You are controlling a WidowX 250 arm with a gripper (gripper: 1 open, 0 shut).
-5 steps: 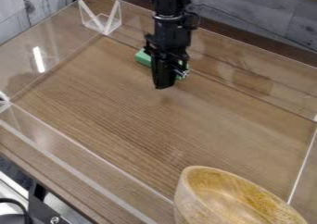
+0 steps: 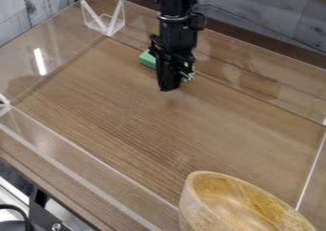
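The black robot arm reaches down from the top centre to the wooden table, its gripper (image 2: 170,77) low over the surface at the upper middle. A green object (image 2: 149,58) lies right at the gripper, partly hidden behind it. Whether the fingers are open, shut or holding the green object is too dark and small to tell.
A large yellow bowl (image 2: 235,201) sits at the front right edge. The wooden tabletop (image 2: 128,130) is clear across the middle and left. A grey wall (image 2: 274,39) runs behind, and dark cables lie beyond the lower left edge.
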